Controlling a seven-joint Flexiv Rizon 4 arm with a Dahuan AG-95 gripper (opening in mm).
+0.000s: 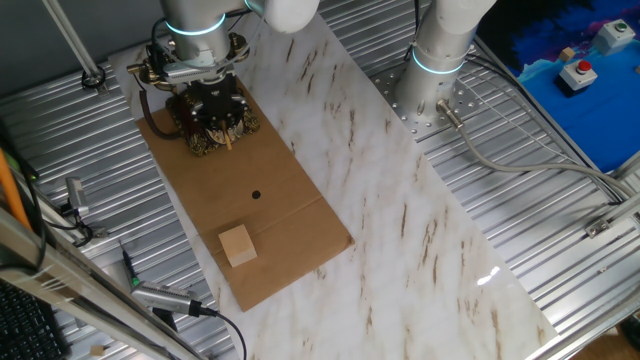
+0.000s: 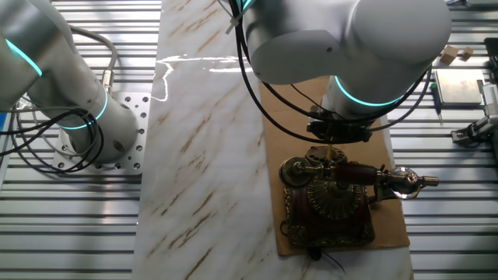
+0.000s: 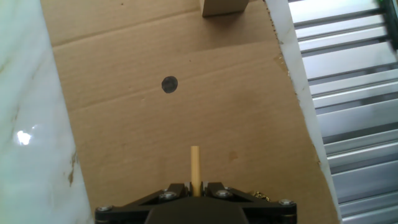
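A slim wooden stick point(image 3: 195, 163) points out from my gripper, whose fingers are shut around it in the wrist view. An antique-style telephone point(image 2: 333, 227), dark red with brass trim, stands on the cardboard sheet point(image 2: 389, 243). Its handset point(image 2: 359, 174) lies across the top. In exterior view 1 the arm and gripper cover much of the telephone point(image 1: 203, 148), and the stick point(image 1: 228, 143) shows in front of it. The stick looks to be over or close to the phone; whether they touch I cannot tell.
A wooden block point(image 1: 237, 246) rests near the other end of the cardboard, past a black round spot point(image 1: 256, 195). Bare marble-patterned tabletop point(image 1: 400, 240) lies beside the sheet. My arm's base point(image 1: 425, 95) stands at the table's side.
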